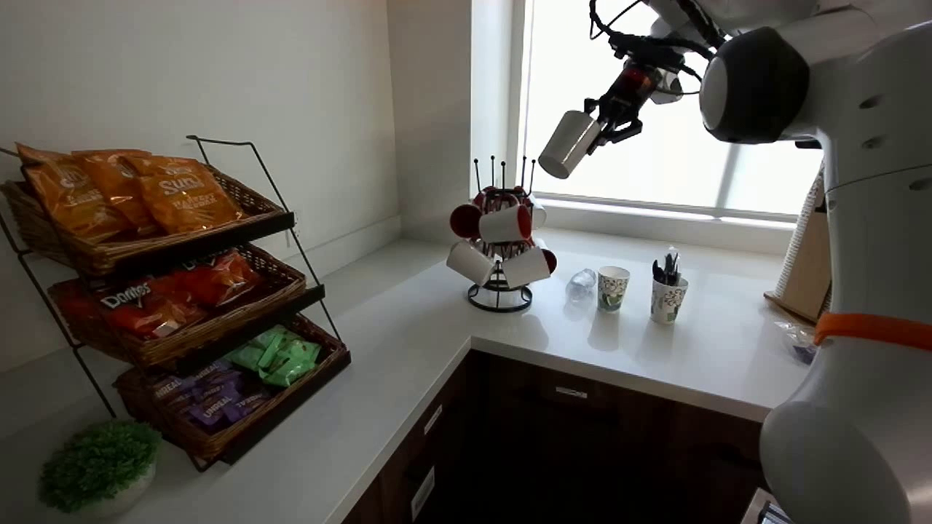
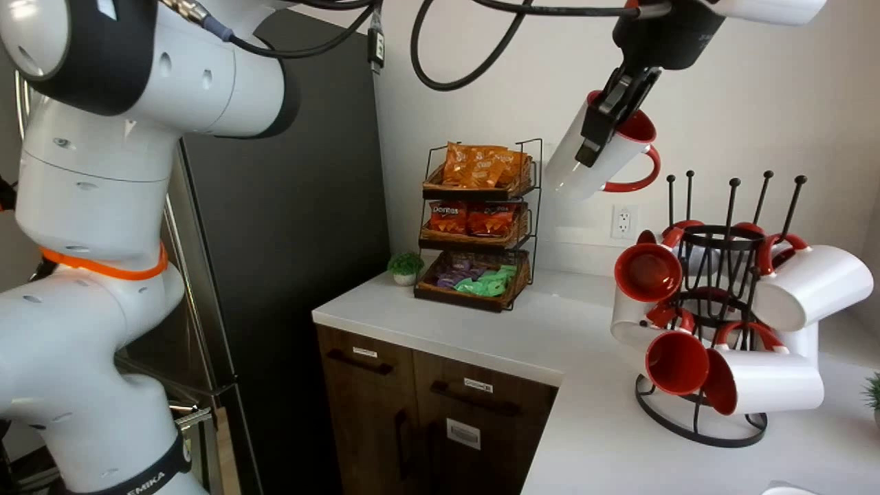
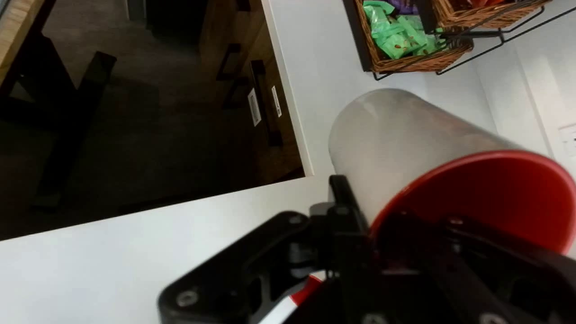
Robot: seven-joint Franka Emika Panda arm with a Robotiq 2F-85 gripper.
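High above the counter, my gripper [image 1: 603, 124] is shut on the wall of a white mug [image 1: 567, 145]. In exterior view 2 the mug [image 2: 577, 161] tilts, its red inside and red handle [image 2: 639, 173] facing right; the gripper [image 2: 599, 132] crosses its near side. The wrist view shows the red mouth of the mug [image 3: 486, 189] close up, one finger [image 3: 348, 202] along its outer wall. Below it stands a black wire mug rack [image 2: 699, 429], with several white mugs with red insides, such as one mug [image 2: 775, 381], hanging around it.
Snack baskets [image 1: 218, 450] stand on the left counter, with a potted plant [image 1: 100, 463] in front. Right of the rack are a patterned paper cup [image 1: 612, 291] and a cup of black cutlery [image 1: 668, 301]. White counter [image 1: 393, 349] between baskets and rack is bare.
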